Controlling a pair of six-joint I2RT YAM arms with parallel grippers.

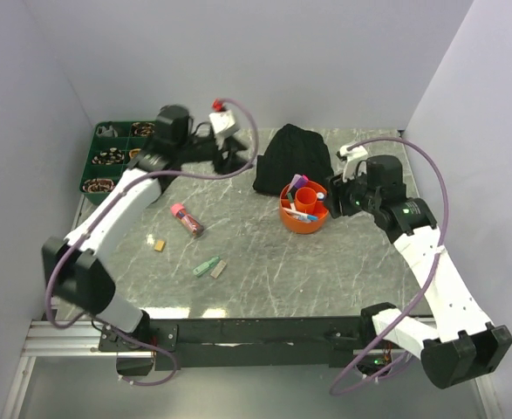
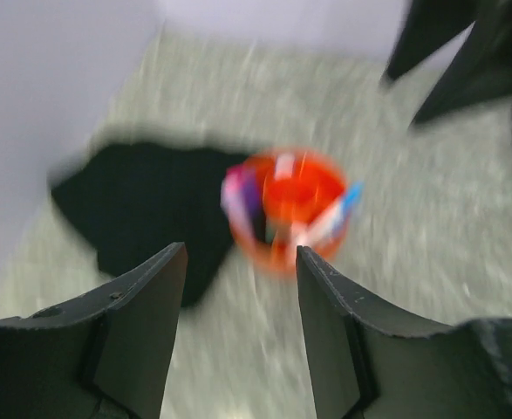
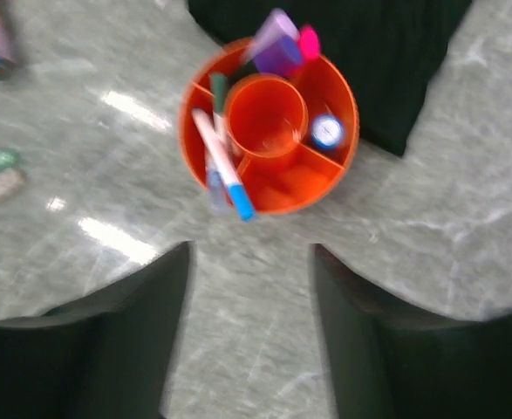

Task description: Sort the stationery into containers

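An orange divided round container (image 1: pixel 290 223) holds pens, a purple item and other small stationery in the top view. My left gripper (image 1: pixel 234 160), blurred, is raised above the table, left of it; its fingers stand apart with nothing between them in the left wrist view. My right gripper (image 1: pixel 334 196) hangs just right of the container, open and empty in the right wrist view. Loose on the table lie a pink-capped bottle-like item (image 1: pixel 188 221), a small yellow piece (image 1: pixel 160 245), a green item (image 1: pixel 206 265) and a grey block (image 1: pixel 218 269).
A green compartment tray (image 1: pixel 123 164) with coiled items stands at the back left, partly behind the left arm. A black cloth (image 1: pixel 287 147) lies behind the orange container. Walls border the back and sides. The table's front centre is largely bare.
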